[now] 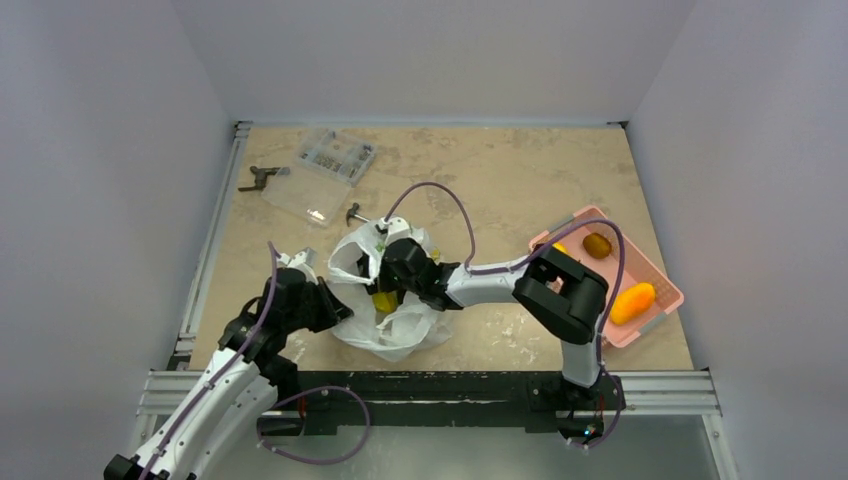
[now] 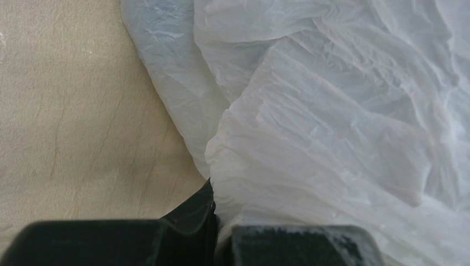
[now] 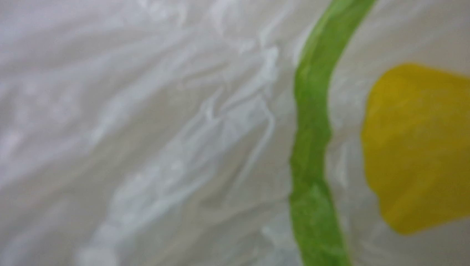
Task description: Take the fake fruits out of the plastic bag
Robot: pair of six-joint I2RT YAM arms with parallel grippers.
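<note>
The white plastic bag (image 1: 395,330) lies crumpled at the middle front of the table. My left gripper (image 1: 338,312) is shut on its left edge; the left wrist view shows thin plastic (image 2: 327,127) running into the black fingers. My right gripper (image 1: 372,280) is down in the bag's mouth, partly hidden, beside a yellow fruit (image 1: 385,301); whether it is open or shut is unclear. The right wrist view is filled by blurred bag plastic with a green stripe (image 3: 310,133) and a yellow patch (image 3: 415,149).
A pink basket (image 1: 655,275) on the right holds several fruits. A parts organizer (image 1: 337,155), a hammer (image 1: 356,215) and a dark tool (image 1: 258,177) lie at the back left. The table's back middle is clear.
</note>
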